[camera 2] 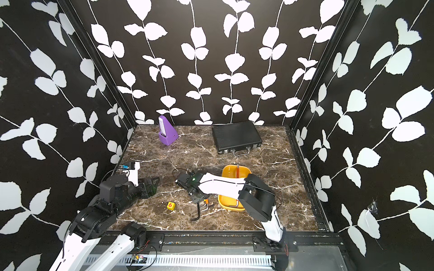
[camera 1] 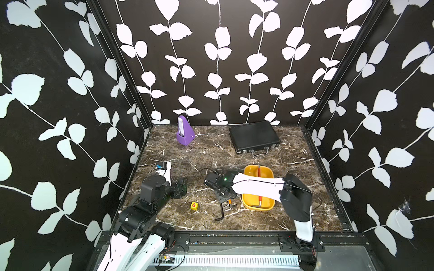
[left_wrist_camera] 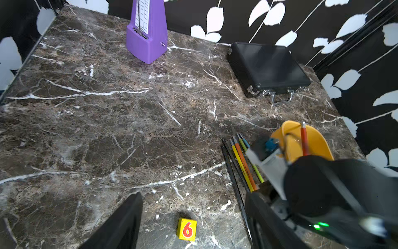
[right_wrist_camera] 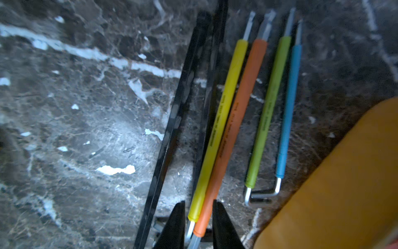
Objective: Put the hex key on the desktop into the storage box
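Several hex keys lie side by side on the desk: two black (right_wrist_camera: 170, 139), yellow (right_wrist_camera: 223, 108), orange (right_wrist_camera: 236, 124), green (right_wrist_camera: 268, 112) and blue (right_wrist_camera: 288, 116). The yellow storage box (camera 1: 253, 203), with a red-handled key (left_wrist_camera: 304, 143) inside, stands right of them. My right gripper is over the hex keys, its fingertips at the yellow and orange ones' lower ends; whether it is open or shut is unclear. My left gripper (camera 1: 180, 189) hangs at the left, above and beside the keys; its fingers are dark and blurred in its wrist view, their state unclear.
A yellow cube marked 6 (left_wrist_camera: 186, 228) lies at the front. A purple metronome (camera 1: 185, 133) and a black case (camera 1: 254, 136) stand at the back. The desk's middle is mostly free.
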